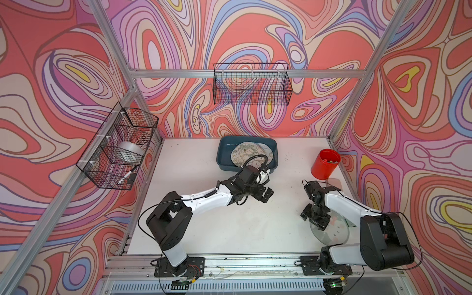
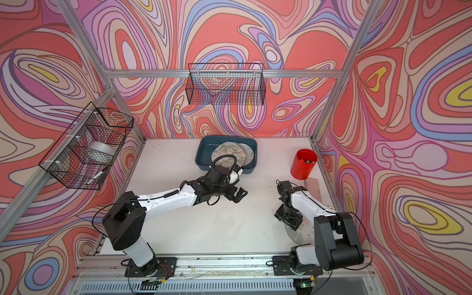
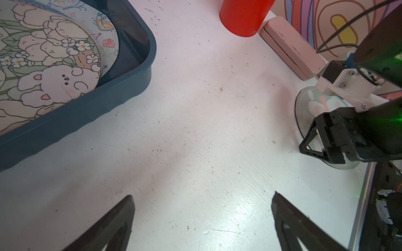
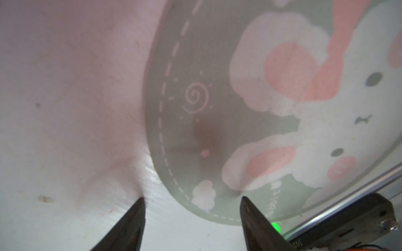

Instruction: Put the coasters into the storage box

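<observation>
A round grey-green coaster with a pink-and-white rabbit print [image 4: 268, 125] lies flat near the table's front right, beside the front edge [image 1: 334, 231]. My right gripper is low over the coaster's edge, fingers apart, one outside the rim and one over it. The dark teal storage box [image 1: 223, 152] at the back centre holds printed round coasters [image 3: 54, 79]. My left gripper [image 1: 267, 194] hovers in front of the box, open, nothing between its fingers.
A red cup [image 1: 325, 164] stands at the back right, with a pink block [image 3: 293, 46] near it. Wire baskets [image 1: 252, 86] hang on the frame behind and at left. The table's middle and left are clear.
</observation>
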